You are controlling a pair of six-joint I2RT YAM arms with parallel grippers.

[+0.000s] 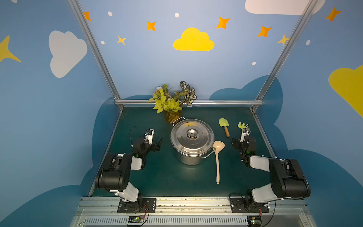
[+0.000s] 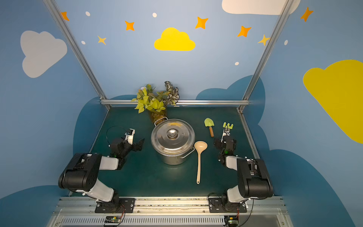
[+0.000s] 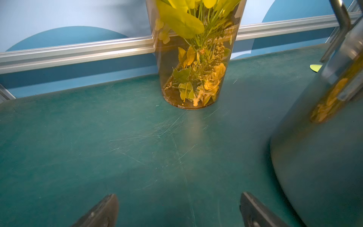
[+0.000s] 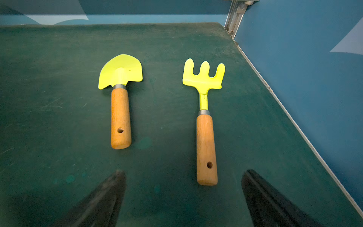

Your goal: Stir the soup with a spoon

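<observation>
In the middle of the green table stands a steel pot [image 1: 192, 158], its lid [image 1: 183, 139] on top, so the inside is hidden. A cream spoon [image 1: 217, 166] lies flat just right of the pot, bowl to the back and handle toward the front edge. My left gripper is open and empty, to the left of the pot and apart from it. Over on the right, beyond the spoon, my right gripper also stands open with nothing between its fingers; the handle of a small rake is in front of it.
Behind the pot a glass vase [image 3: 194, 75] holds leafy plants. A green trowel [image 4: 121, 113] and a green rake [image 4: 206, 147] with wooden handles lie at the back right. Bare table shows in front of the pot. Walls close off the sides and back.
</observation>
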